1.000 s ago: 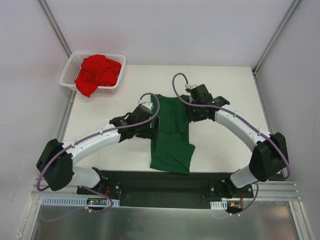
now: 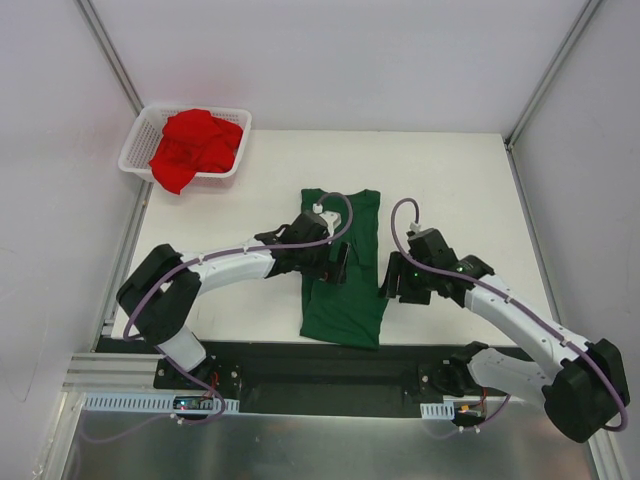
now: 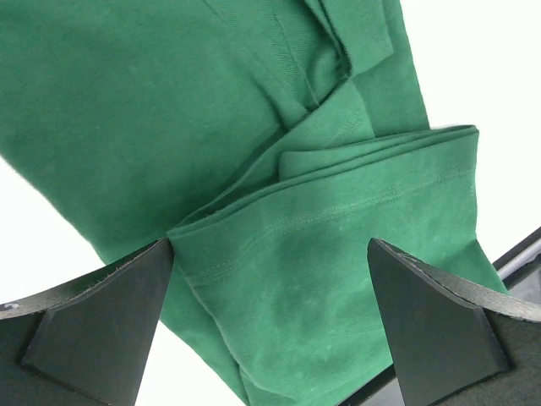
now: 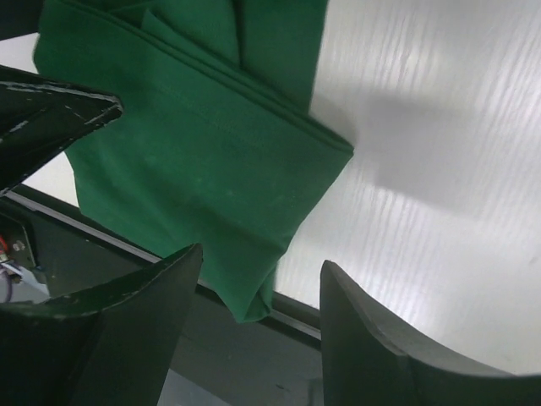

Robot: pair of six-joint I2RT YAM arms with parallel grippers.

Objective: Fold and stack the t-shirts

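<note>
A green t-shirt (image 2: 345,310) lies partly folded on the table, long and narrow, its lower end reaching the front edge. Over its middle hovers my left gripper (image 2: 337,265), open; in the left wrist view the fold's edge (image 3: 338,182) runs between and beyond the spread fingers. Beside the shirt's right edge stands my right gripper (image 2: 391,287), also open. The right wrist view shows a corner of the green shirt (image 4: 228,169) ahead of the right gripper, with nothing gripped.
At the back left, a white basket (image 2: 143,148) holds red cloth (image 2: 197,145). Bare table (image 2: 450,170) lies to the right and back. A dark strip (image 2: 330,380) runs along the front edge.
My right gripper has come from the shirt's far end towards the front, beside its right edge. The left gripper has shifted right, over the shirt's middle. The shirt looks the same.
</note>
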